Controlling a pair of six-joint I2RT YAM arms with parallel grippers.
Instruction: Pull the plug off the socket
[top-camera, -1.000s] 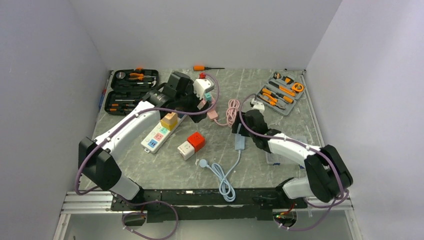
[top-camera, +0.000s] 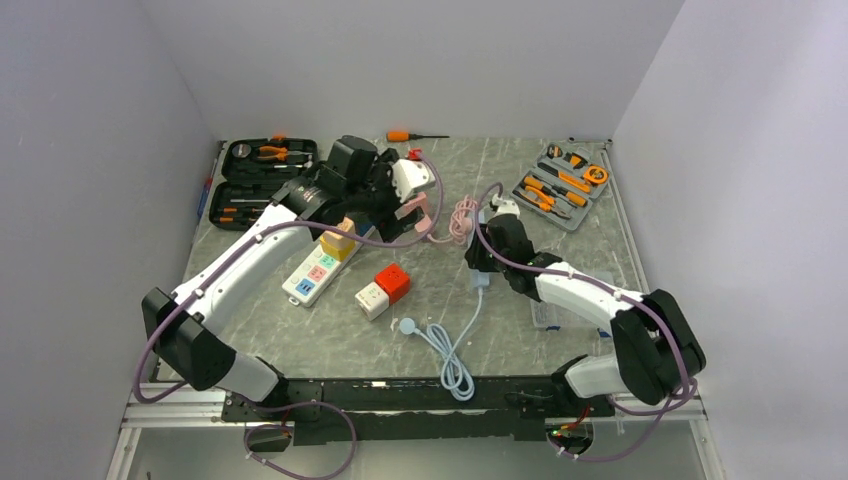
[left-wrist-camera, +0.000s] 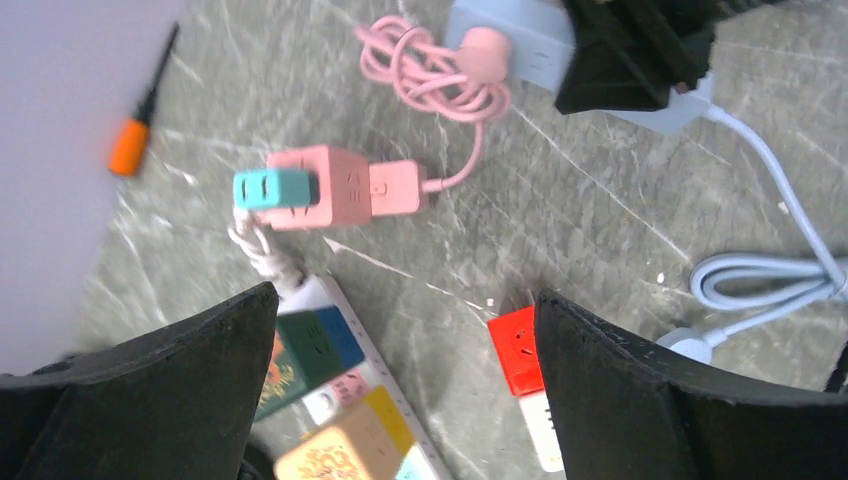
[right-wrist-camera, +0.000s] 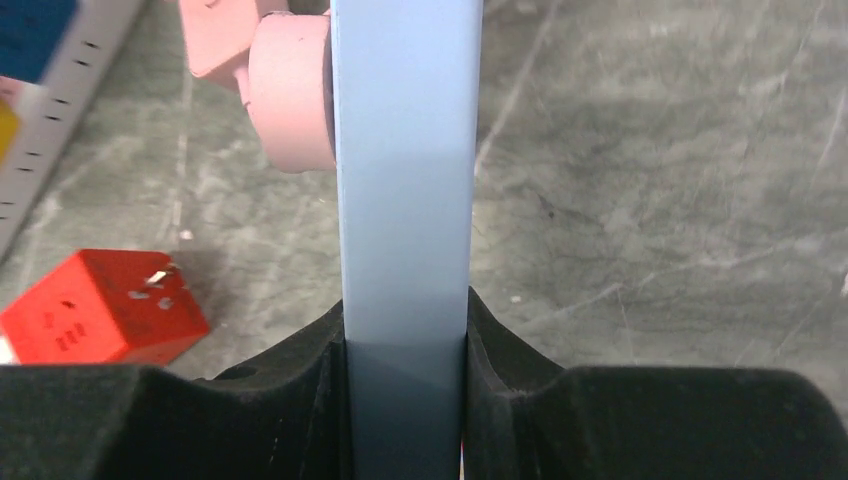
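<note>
A light blue power strip (right-wrist-camera: 405, 200) runs up the right wrist view, with my right gripper (top-camera: 478, 258) shut on it. A pink round plug (right-wrist-camera: 290, 90) sits against its left side, and its pink coiled cord (left-wrist-camera: 420, 70) lies beside it. My left gripper (top-camera: 398, 215) is open above a pink socket block (left-wrist-camera: 330, 185), which has a teal plug (left-wrist-camera: 275, 188) on it. The blue strip's cable and round plug (top-camera: 407, 326) lie toward the front.
A white power strip (top-camera: 305, 282) with coloured blocks lies at left, red (top-camera: 393, 282) and white (top-camera: 371, 301) blocks at centre. Toolboxes (top-camera: 560, 185) stand at back right and back left, a screwdriver (top-camera: 405, 136) at the back.
My left gripper moved slightly. My right gripper has shifted slightly, staying at the blue strip.
</note>
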